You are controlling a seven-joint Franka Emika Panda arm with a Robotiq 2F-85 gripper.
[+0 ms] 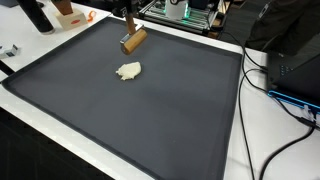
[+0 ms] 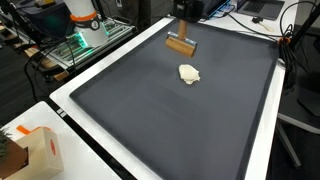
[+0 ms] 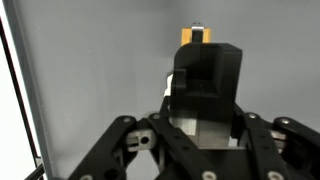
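A wooden roller [image 1: 134, 41] with an upright handle is by the far edge of the dark board [image 1: 150, 105]. My gripper [image 2: 186, 13] is shut on the handle, above the roller [image 2: 181, 46]. A flat, irregular cream-white piece [image 2: 189, 74], like dough, lies on the board just in front of the roller, apart from it in both exterior views. In the wrist view the dark fingers [image 3: 214, 68] cover most of the tool. Only an orange-brown part with a metal tip [image 3: 196, 36] shows beyond them, and most of the white piece is hidden.
Much of the board's near half is bare. At its far left corner stand an orange-and-white box [image 1: 70, 15] and dark items. A black device with a blue light [image 1: 300, 100] and loose cables lie at the right. A whitish box [image 2: 35, 155] stands at the near left in exterior view 2.
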